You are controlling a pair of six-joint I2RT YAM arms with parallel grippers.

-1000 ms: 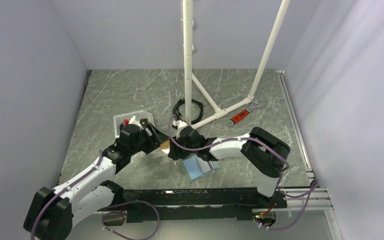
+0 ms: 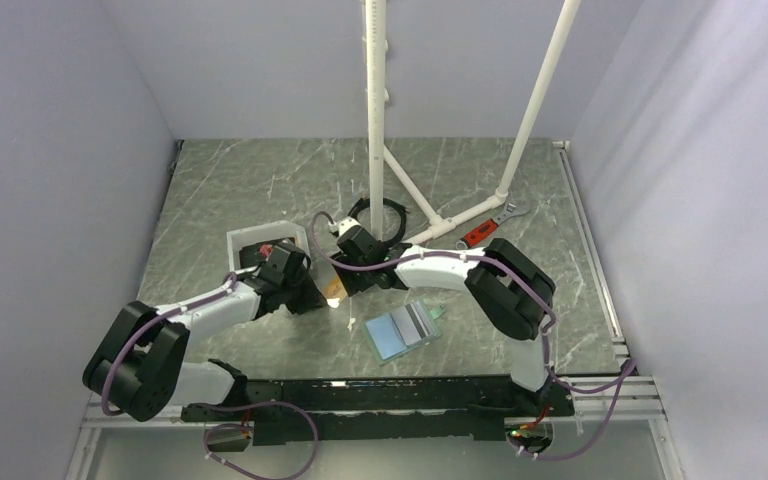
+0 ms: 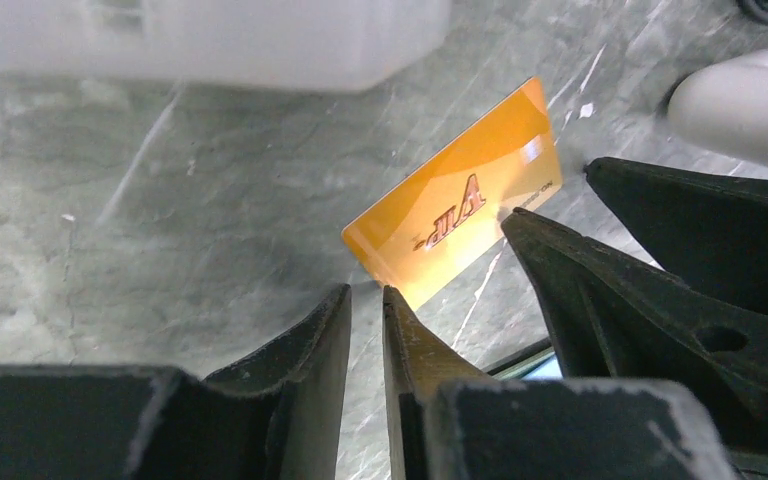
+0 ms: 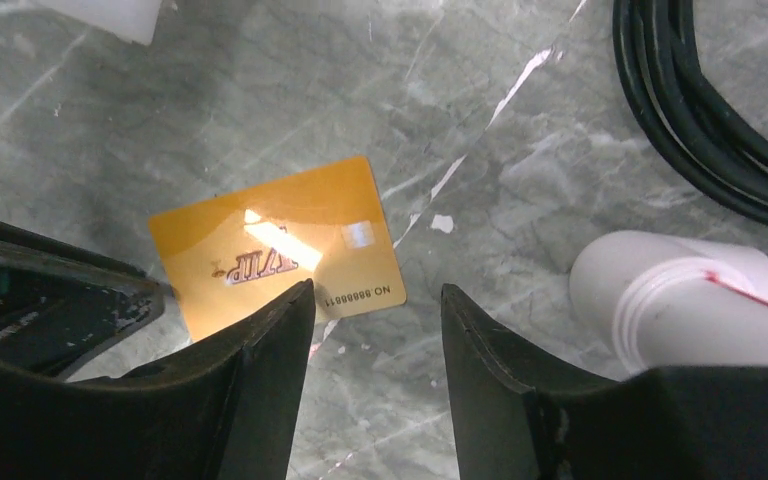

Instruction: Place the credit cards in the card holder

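Note:
An orange card (image 4: 290, 245) with dark lettering is on the grey marbled table, between my two grippers. In the left wrist view the card (image 3: 460, 205) lies just beyond my left gripper. Those fingers stand close together, and the narrow gap between them shows no card. My right gripper is open; one corner of the card shows between its fingers, apart from the right one, and the left finger (image 4: 285, 335) covers part of its lower edge. A flat light-blue and grey piece (image 2: 402, 331), probably the card holder, lies toward the front.
A white tray (image 2: 302, 236) with items inside stands behind my left gripper. White pipes (image 2: 377, 140), a coiled black cable (image 2: 400, 225) and a red-handled wrench (image 2: 480, 233) are at the back. Open table lies at the far left and right.
The left gripper has shifted slightly toward the front. The right gripper has moved back and left, uncovering more of the blue-grey piece. More of the orange card shows between the grippers.

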